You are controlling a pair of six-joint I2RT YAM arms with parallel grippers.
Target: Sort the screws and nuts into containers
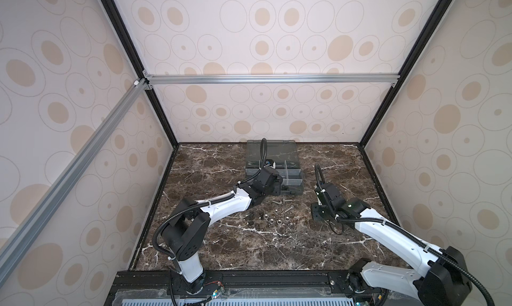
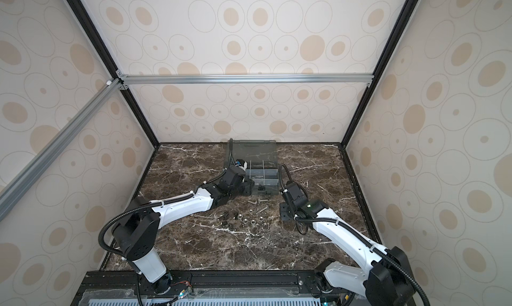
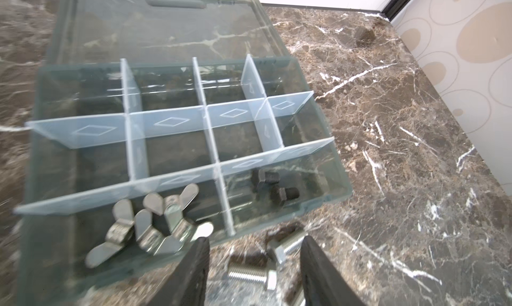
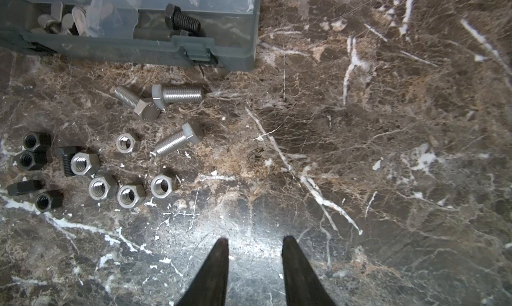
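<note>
A translucent organizer [image 3: 341,178] lies at the back centre, lid folded back. Its front-left compartment holds silver wing nuts [image 3: 117,231]; the front-right holds black bolts [image 3: 282,195]. My left gripper hangs over its front edge, open and empty, with silver bolts [image 3: 250,274] beyond its fingertips. In the right wrist view, the same three silver bolts [image 4: 173,143], silver nuts [image 4: 130,196], black nuts [image 4: 48,201] and a black bolt [image 4: 67,162] lie loose before the organizer. My right gripper stands open over bare table to their right, nothing between its fingers.
The marble table [image 4: 405,199] is clear right of the loose hardware. The organizer's other compartments look empty in the left wrist view. Patterned walls [image 1: 266,108] with rails surround the table on the back and both sides.
</note>
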